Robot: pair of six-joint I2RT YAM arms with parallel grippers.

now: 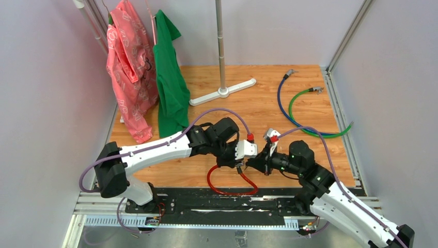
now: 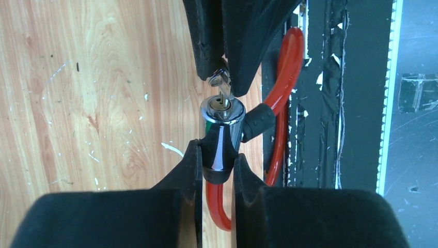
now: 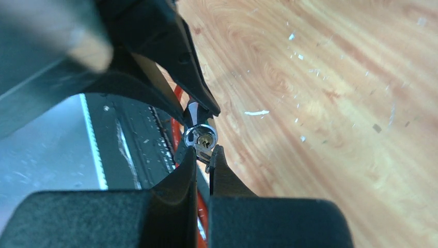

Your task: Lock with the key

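The silver cylindrical lock [image 2: 221, 138] of the red cable [image 2: 285, 70] sits between my left gripper's [image 2: 218, 164] fingertips, shut on its body. Its round face with the keyhole [image 3: 205, 141] is turned towards my right gripper. That gripper is shut on a small silver key [image 2: 221, 84], which shows between its black fingers and the lock face. The key's blade reaches the keyhole; how deep it sits is hard to tell. Seen from the top, both grippers meet above the front of the wooden table.
A blue cable [image 1: 281, 101] and a green cable [image 1: 293, 103] lie at the back right. On the left hang a pink cloth [image 1: 131, 77] and a green cloth [image 1: 170, 82]. A stand [image 1: 223, 92] rises from the back middle. The red loop hangs below the lock.
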